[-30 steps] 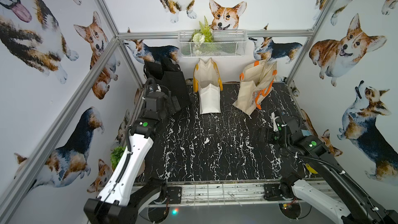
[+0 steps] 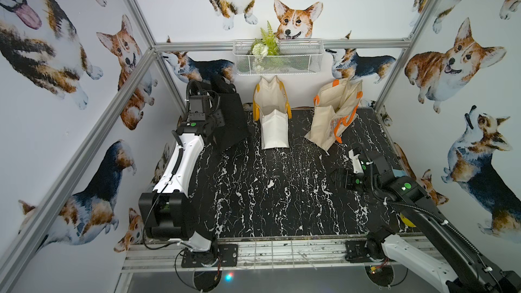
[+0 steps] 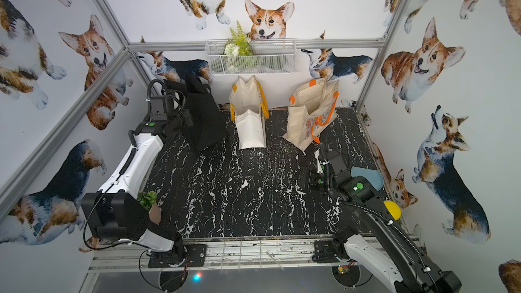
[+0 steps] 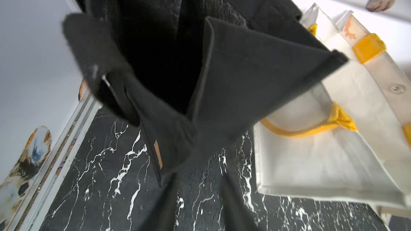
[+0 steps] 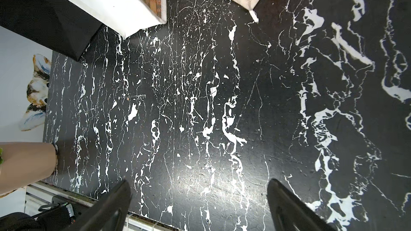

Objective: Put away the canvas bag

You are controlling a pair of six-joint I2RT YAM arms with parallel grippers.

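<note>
Three bags stand along the back of the table: a black one (image 2: pixel 233 119) at left, a white one with yellow handles (image 2: pixel 274 130) in the middle, a beige one with orange handles (image 2: pixel 325 119) at right. My left gripper is up at the black bag, its blurred fingertips below the bag's folded top in the left wrist view; whether anything is between them is unclear. My right gripper hangs open over bare table at the front right, nothing between its fingers.
A wire basket with a plant (image 2: pixel 293 59) hangs on the back wall. A potted plant (image 3: pixel 153 211) sits front left, a yellow ball (image 3: pixel 392 210) and blue object (image 3: pixel 369 176) at the right. The table's middle (image 2: pixel 271 190) is clear.
My left arm has moved forward and up toward the black bag. My right arm has shifted slightly; the bags look unchanged.
</note>
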